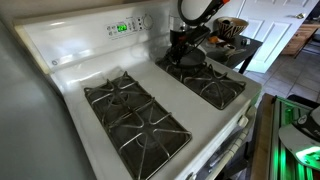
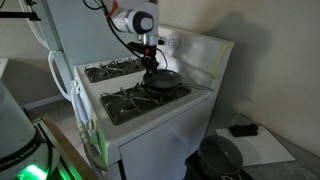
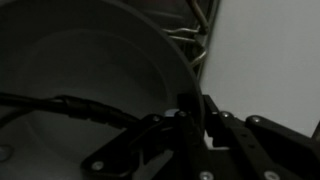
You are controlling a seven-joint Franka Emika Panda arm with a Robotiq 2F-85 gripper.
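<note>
A dark round frying pan point(image 2: 163, 80) is at the burners near the control panel end of the stove; its long handle reaches off to the right. My gripper point(image 2: 150, 70) comes down from above onto the pan's near rim, shut with the rim between its fingers. Seen from close by, the pan's dark inside point(image 3: 90, 65) fills the left of the wrist view, and the gripper meets its edge at the lower middle. In exterior view 1 the arm partly covers the pan point(image 1: 194, 66). Whether the pan rests fully on the grate cannot be told.
The front-left burner grate point(image 1: 137, 120) is bare, as is the right part of the other grate point(image 1: 218, 88). White stovetop point(image 1: 165, 88) lies clear between them. A dark pot point(image 2: 220, 155) stands off the stove, beside a white board point(image 2: 258, 146).
</note>
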